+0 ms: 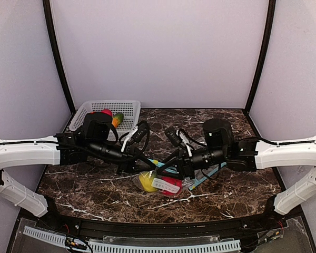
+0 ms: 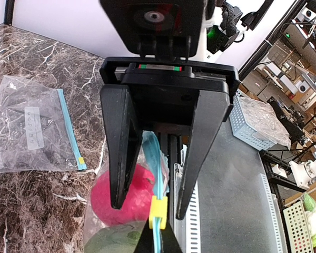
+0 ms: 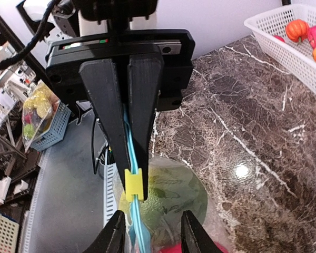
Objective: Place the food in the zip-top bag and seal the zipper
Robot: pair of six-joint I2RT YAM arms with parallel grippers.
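Observation:
A clear zip bag [image 1: 147, 182] holding yellow and red food lies front centre under both grippers. In the right wrist view my left gripper is shut on the bag's blue zipper strip, with the yellow slider [image 3: 133, 179] at its fingertips. My right gripper stands part open beside the strip, low in that view. In the left wrist view the right gripper's fingers flank the upright strip and yellow slider [image 2: 158, 211], with red food [image 2: 116, 195] in the bag behind.
Another bag with a blue zipper [image 2: 31, 132] lies flat to the right on the marble table. A white basket [image 1: 131, 105] of toy produce stands at the back left. The back centre of the table is clear.

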